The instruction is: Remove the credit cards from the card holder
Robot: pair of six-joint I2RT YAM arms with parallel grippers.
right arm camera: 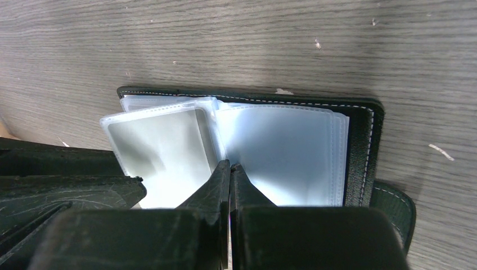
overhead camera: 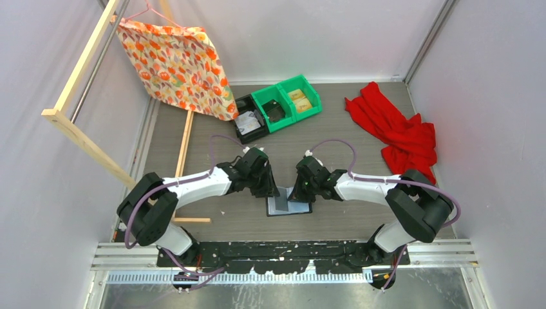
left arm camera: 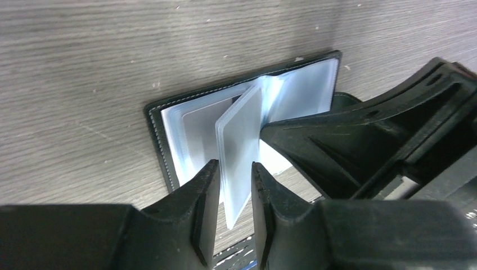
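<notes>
The card holder [overhead camera: 281, 210] lies open on the table, its black stitched cover [right arm camera: 360, 152] holding clear plastic sleeves [right arm camera: 281, 140]. In the left wrist view one sleeve flap [left arm camera: 239, 140] stands raised, its edge between the parted fingertips of my left gripper; it is not visibly clamped. My right gripper is shut, its tips down on the sleeves beside that flap, with nothing seen between them. From above, my left gripper [overhead camera: 269, 192] and right gripper [overhead camera: 296, 193] face each other over the holder.
Black and green bins [overhead camera: 288, 87] stand at the back. A red cloth [overhead camera: 386, 122] lies at the right. A wooden frame [overhead camera: 84, 61] with a patterned cloth [overhead camera: 174, 64] is at the left. Table around the holder is clear.
</notes>
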